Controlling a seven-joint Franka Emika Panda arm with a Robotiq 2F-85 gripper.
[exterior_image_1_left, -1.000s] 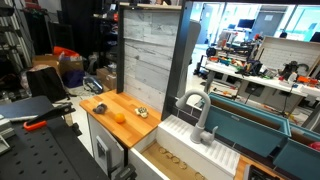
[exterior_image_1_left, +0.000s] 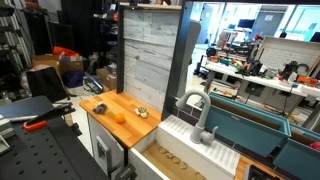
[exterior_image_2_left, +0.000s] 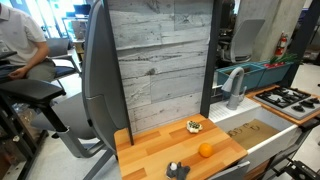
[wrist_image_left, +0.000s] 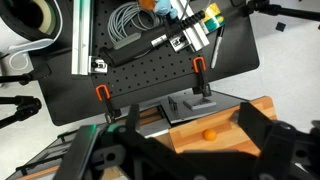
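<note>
Only the wrist view shows my gripper; its dark fingers stand wide apart at the bottom, with nothing between them. It hangs over the near edge of a black perforated table (wrist_image_left: 150, 88), beside a toy kitchen. On the wooden counter (exterior_image_2_left: 150, 151) lies a small orange ball (exterior_image_2_left: 205, 150), also in exterior view 1 as the orange ball (exterior_image_1_left: 119, 118). A small pale round item (exterior_image_2_left: 193, 126) and a grey item (exterior_image_2_left: 177, 170) rest on the same counter. A white drawer (exterior_image_1_left: 168, 165) is pulled out, with its pale bottom showing.
A grey faucet (exterior_image_1_left: 199, 108) rises behind the drawer, and a stove top (exterior_image_2_left: 287, 98) lies to its right. The tall board (exterior_image_2_left: 165, 75) bounds the counter's back. Coiled cable (wrist_image_left: 133, 18) and tools clutter the black table's far part.
</note>
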